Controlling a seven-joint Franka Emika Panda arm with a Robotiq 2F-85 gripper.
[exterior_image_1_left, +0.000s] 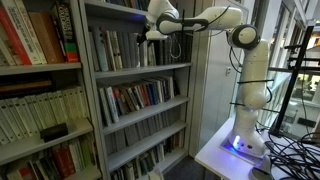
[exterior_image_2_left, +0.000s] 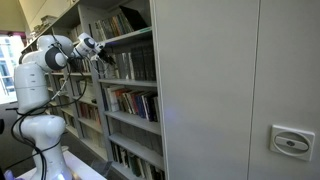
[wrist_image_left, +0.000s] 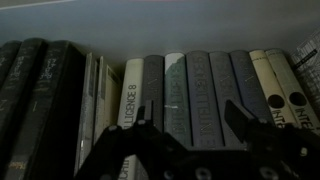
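Note:
My gripper shows dark at the bottom of the wrist view, its two fingers apart in front of a row of upright books. No book shows between the fingertips. Straight ahead stand grey volumes (wrist_image_left: 203, 95) and a grey-green one (wrist_image_left: 176, 92), with a white-spined book (wrist_image_left: 130, 92) to their left. In exterior view 1 the gripper (exterior_image_1_left: 148, 36) is small and dark at an upper shelf, and whether it touches a book cannot be made out. Exterior view 2 shows the gripper (exterior_image_2_left: 107, 60) close to the shelf's books.
Black volumes (wrist_image_left: 45, 100) lean at the left, and cream books (wrist_image_left: 290, 85) stand at the right. The shelf upright (exterior_image_1_left: 92, 90) divides the bays. A white table (exterior_image_1_left: 222, 158) carries the arm's base. Cables lie at the right.

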